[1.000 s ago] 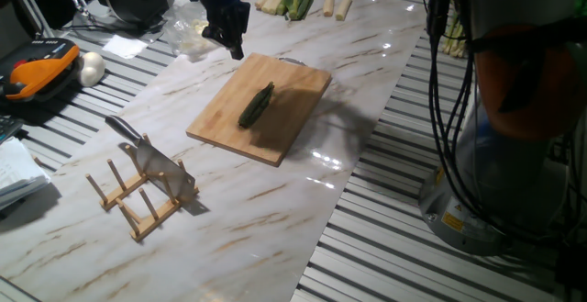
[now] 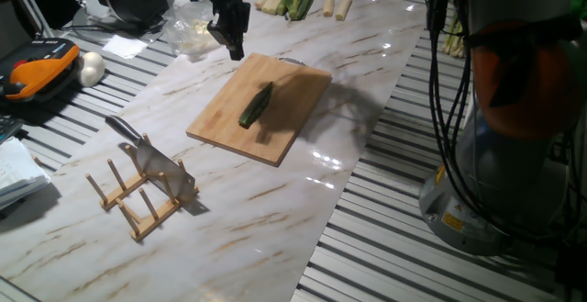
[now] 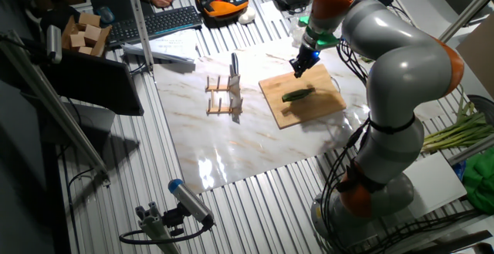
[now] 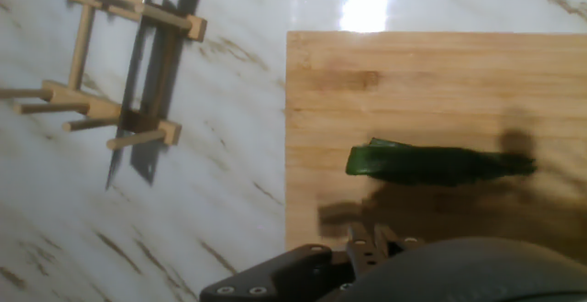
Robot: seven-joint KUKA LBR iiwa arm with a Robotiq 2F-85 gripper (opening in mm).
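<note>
A dark green leek piece (image 4: 431, 163) lies alone on the wooden cutting board (image 2: 215, 123), roughly along the middle of it. My gripper (image 2: 237, 52) hangs above the far left edge of the board in exterior view 1, clear of the leek. In exterior view 2 the gripper (image 3: 299, 67) is near the board's upper edge. Along the bottom of the wrist view, dark fingers (image 4: 359, 245) show only in part, below the leek and apart from it. No held object is visible; whether the fingers are open or shut is unclear.
A knife (image 2: 163, 166) stands in a wooden rack (image 2: 138, 219) left of the board. Cut leek pieces (image 2: 298, 1) and a plastic bag (image 2: 188, 31) lie at the far side. Bare marble (image 2: 266, 219) surrounds the rack and the board's near side.
My gripper has shifted very slightly, and the arm's shadow on the board has moved. The leek piece, board and knife rack stay where they were.
</note>
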